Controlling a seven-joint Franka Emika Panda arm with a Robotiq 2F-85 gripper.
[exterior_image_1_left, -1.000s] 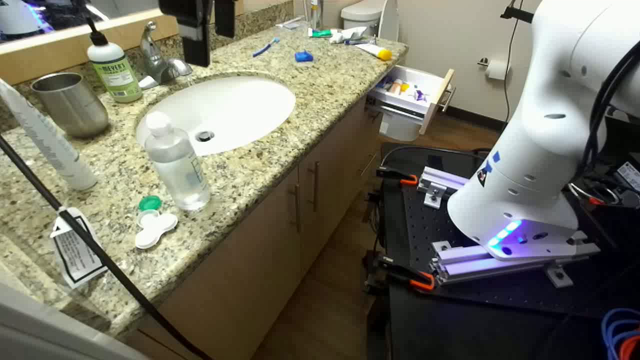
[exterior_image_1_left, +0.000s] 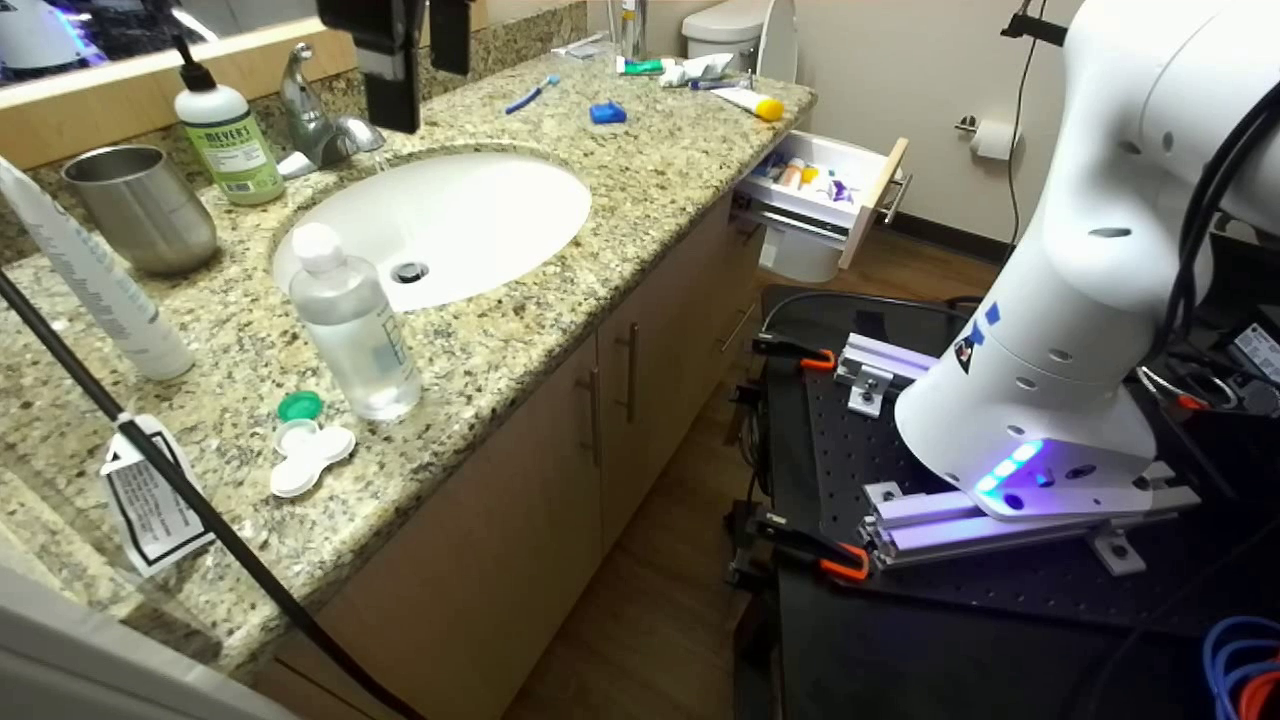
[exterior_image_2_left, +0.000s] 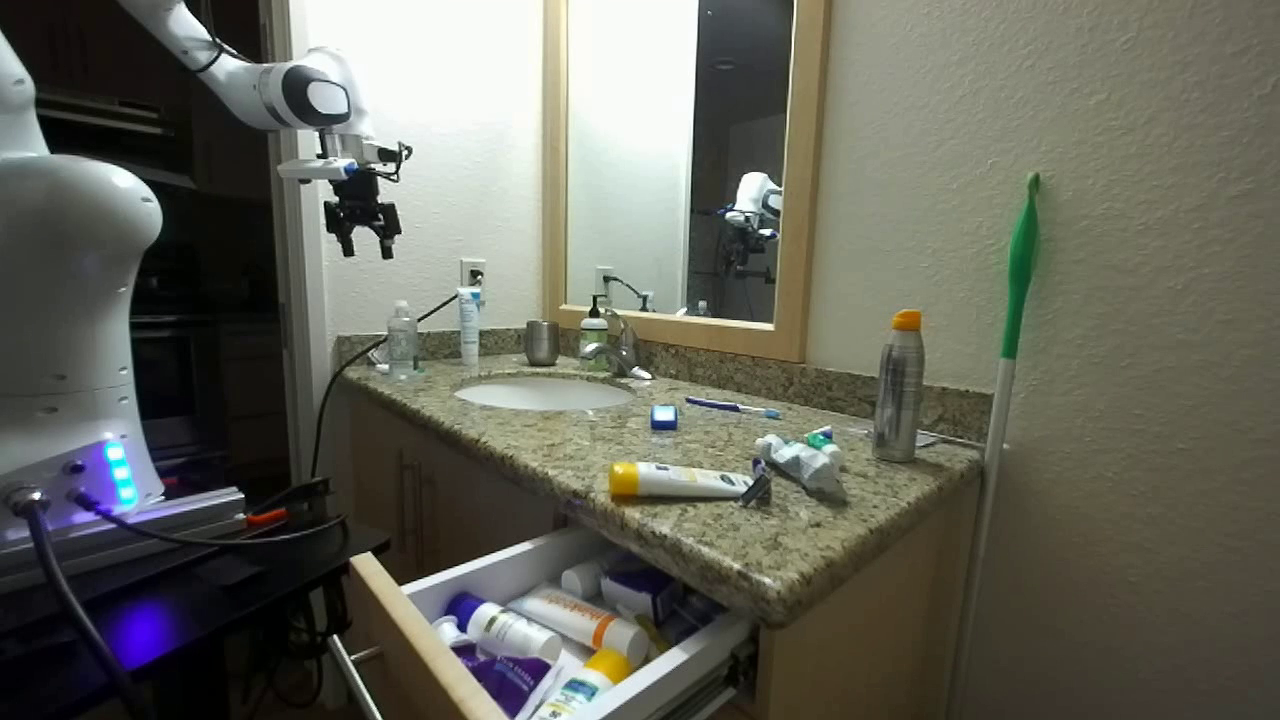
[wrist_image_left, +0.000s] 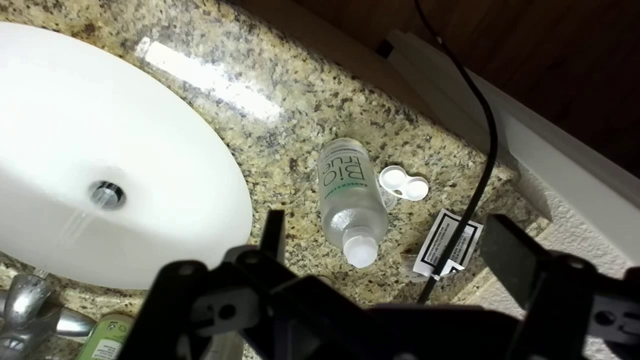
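High above the left end of the counter, my gripper (exterior_image_2_left: 368, 250) hangs open with its fingers pointing down and nothing between them. Below it, in the wrist view, a clear Bio true bottle (wrist_image_left: 352, 198) with a white cap stands upright on the granite, seen between the spread fingers. Beside that bottle lies a white contact lens case (wrist_image_left: 405, 183); its green cap (exterior_image_1_left: 300, 406) shows in exterior view 1. A white tube (exterior_image_2_left: 469, 326) stands on its cap behind the bottle. In exterior view 1 only the gripper's dark finger parts (exterior_image_1_left: 390, 72) show at the top edge.
The white sink (exterior_image_1_left: 456, 228) lies beside the bottle, with a faucet (exterior_image_1_left: 324, 126), soap bottle (exterior_image_1_left: 232, 138) and steel cup (exterior_image_1_left: 142, 210) behind it. A black cable (wrist_image_left: 480, 192) crosses the counter end. The far drawer (exterior_image_2_left: 432, 588) stands open, full of toiletries.
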